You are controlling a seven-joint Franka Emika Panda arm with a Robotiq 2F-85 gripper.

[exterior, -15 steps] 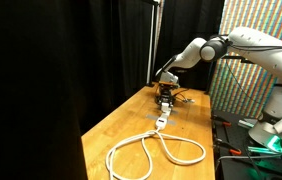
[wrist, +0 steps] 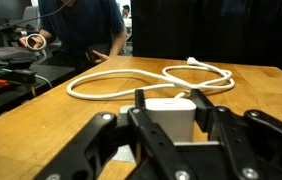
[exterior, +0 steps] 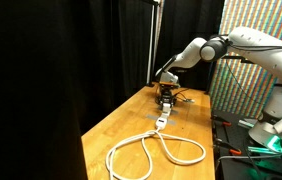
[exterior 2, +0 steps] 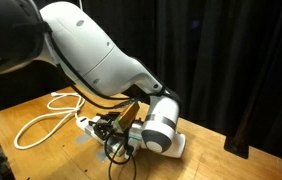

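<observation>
A white block-like piece point(wrist: 169, 104), perhaps the end of a power strip, stands between the dark fingers of my gripper, which is shut on it. A white cord point(wrist: 111, 95) runs from behind this piece and lies in loops on the wooden table; in exterior view 1 the cord point(exterior: 121, 150) spreads over the near part of the table. There, a white end piece point(exterior: 162, 123) rests on the wood just in front of the gripper point(exterior: 166, 103). The arm hides much of the held piece in exterior view 2.
The wooden table point(exterior: 121, 128) has free room to the left of the arm. Black curtains point(exterior 2: 221, 60) hang behind it. In the wrist view a person point(wrist: 76, 30) is beyond the table's far edge, and a dark stand with cables point(wrist: 11, 75) is at the left.
</observation>
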